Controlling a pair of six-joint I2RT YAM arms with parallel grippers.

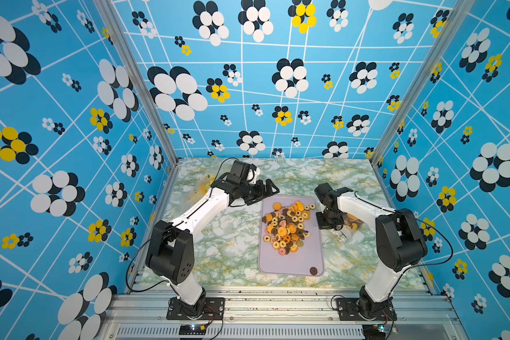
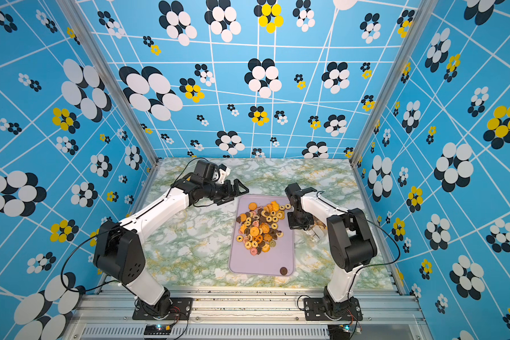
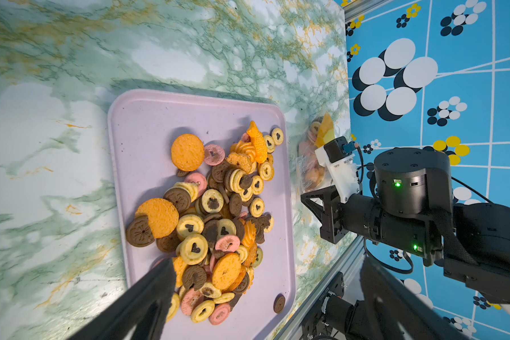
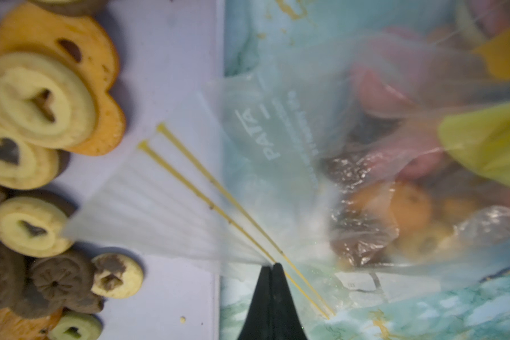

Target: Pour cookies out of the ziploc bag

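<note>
A pile of assorted cookies [image 3: 226, 238] lies on the pink tray [image 1: 286, 263]. Right of the tray lies a clear ziploc bag [image 4: 402, 204] with cookies inside, its top edge with yellow zip lines reaching over the tray's edge. My right gripper is shut at that top part of the bag; whether the plastic is between its fingertips I cannot tell. My left gripper [image 1: 266, 189] stands open above the tray's back left corner, with nothing between its fingers.
An orange shape shows behind the left arm in the top left view. The marble table [image 2: 181, 243] is clear at the front left and along the back. Patterned blue walls enclose the sides and back.
</note>
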